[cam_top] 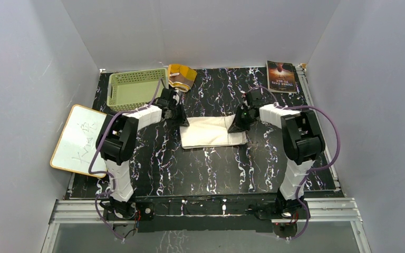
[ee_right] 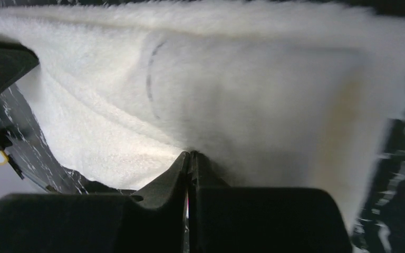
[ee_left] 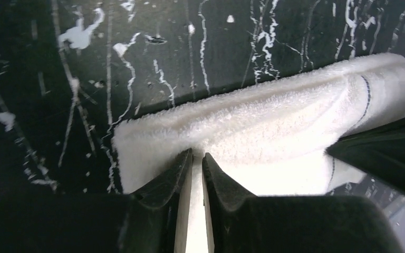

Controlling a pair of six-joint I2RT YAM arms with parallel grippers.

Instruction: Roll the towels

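Observation:
A white folded towel [cam_top: 208,134] lies flat on the black marbled table, long side running left to right. My left gripper [cam_top: 183,122] is down at its top left corner; in the left wrist view its fingertips [ee_left: 198,158] press into the towel [ee_left: 263,126] close together, with a narrow gap. My right gripper [cam_top: 233,128] is down on the towel's right part; in the right wrist view it [ee_right: 189,155] is shut against the cloth [ee_right: 232,89], and whether fabric is pinched between the fingers is hidden.
A green basket [cam_top: 137,74] and a folded yellow-brown cloth [cam_top: 182,71] stand at the back left, a whiteboard [cam_top: 76,139] lies left, a book [cam_top: 281,74] back right. The table in front of the towel is clear.

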